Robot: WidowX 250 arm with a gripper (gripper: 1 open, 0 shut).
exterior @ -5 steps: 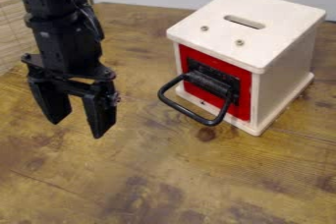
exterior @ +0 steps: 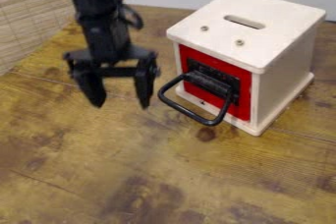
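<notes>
My black gripper [exterior: 117,88] hangs open over the wooden table at the left, somewhat blurred, with nothing visible between its fingers. To its right stands a pale wooden box [exterior: 272,74] with a slot in its top and a red front panel [exterior: 238,110]. A black loop handle [exterior: 186,109] sticks out from that panel toward my gripper, a short way from the fingers.
The front half of the table [exterior: 144,179] is clear. A woven mat [exterior: 29,17] lies at the upper left, and a pale wall runs behind the table.
My gripper has moved up and to the right in the view, closer to the box's handle. The box and handle have not moved.
</notes>
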